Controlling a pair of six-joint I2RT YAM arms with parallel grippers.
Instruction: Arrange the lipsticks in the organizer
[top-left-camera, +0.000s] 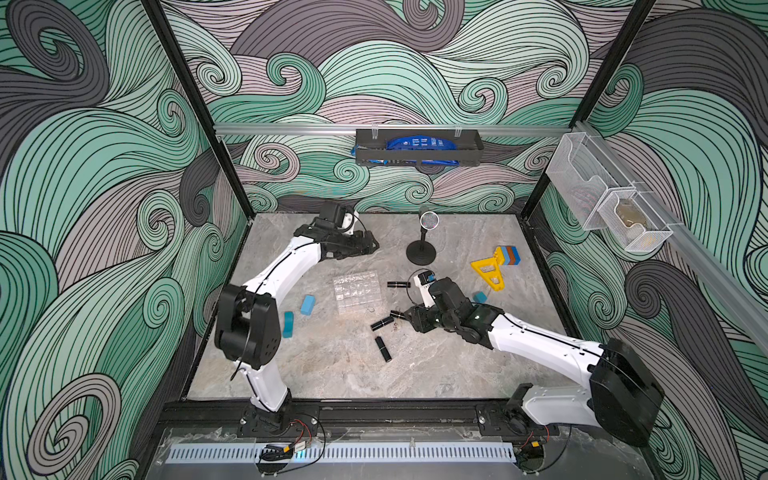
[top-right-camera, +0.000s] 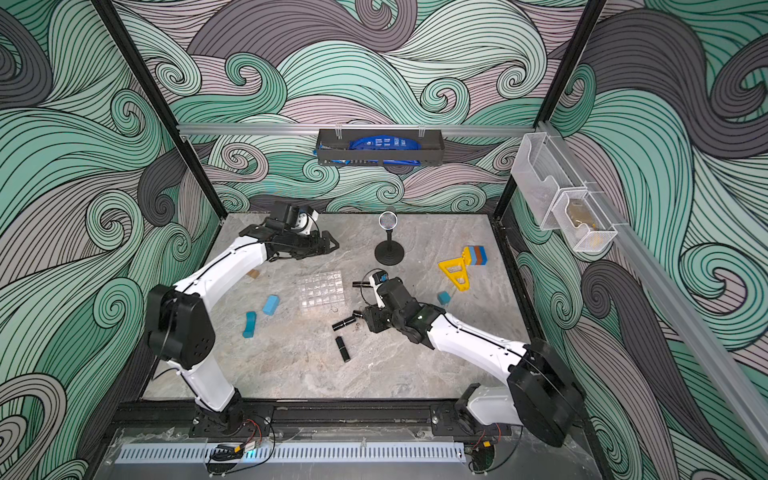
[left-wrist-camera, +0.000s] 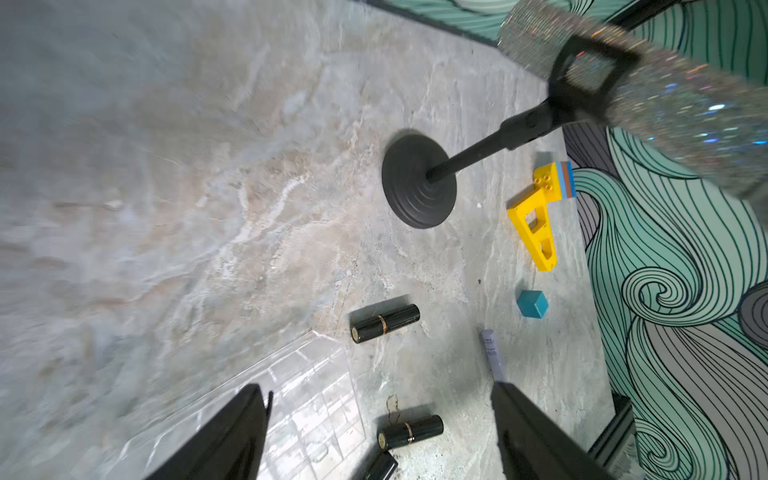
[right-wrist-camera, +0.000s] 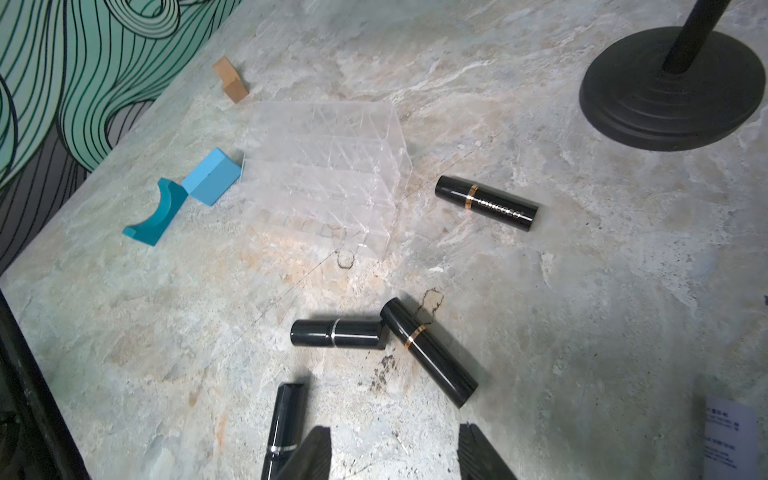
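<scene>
The clear organizer (top-left-camera: 357, 293) rests near the middle of the table, its small compartments empty in the left wrist view. Several black lipsticks lie around it. One with a gold band (right-wrist-camera: 486, 203) is to its right; another gold-banded one (right-wrist-camera: 429, 352) touches the end of a silver-banded one (right-wrist-camera: 337, 333). A further silver-banded lipstick (right-wrist-camera: 285, 428) lies closest to the front. Beyond the organizer, my left gripper (top-left-camera: 373, 242) is open and empty. My right gripper is open above the table just right of the touching pair, nothing between its fingers.
A black-based microphone stand (top-left-camera: 421, 253) stands behind the lipsticks. Yellow blocks (top-left-camera: 493, 270) and a teal cube (top-left-camera: 479, 297) sit to the right, blue pieces (top-left-camera: 307, 305) left of the organizer. A lilac stick (left-wrist-camera: 493, 354) lies on the right. The front left is clear.
</scene>
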